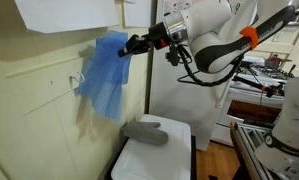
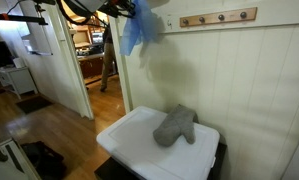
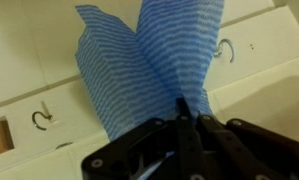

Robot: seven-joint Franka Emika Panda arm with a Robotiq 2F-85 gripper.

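Note:
A blue striped cloth (image 3: 139, 65) hangs from my gripper, which is shut on it; the cloth gathers at the fingertips and spreads out in two folds. In exterior view 1 the cloth (image 1: 105, 78) hangs in front of the cream wall, with the gripper (image 1: 125, 48) at its upper right edge. Exterior view 2 has the cloth (image 2: 142, 30) at the top, partly cut off by the frame. Metal hooks show on the wall on both sides of the cloth in the wrist view, a left hook (image 3: 41, 120) and a right hook (image 3: 224, 50).
Below stands a white-topped surface (image 2: 124, 133) with a grey oven mitt (image 2: 176, 126) lying on it. A wooden peg rail (image 2: 217, 18) is fixed to the wall. White paper (image 1: 64, 12) hangs above the cloth. The air between cloth and white top is clear.

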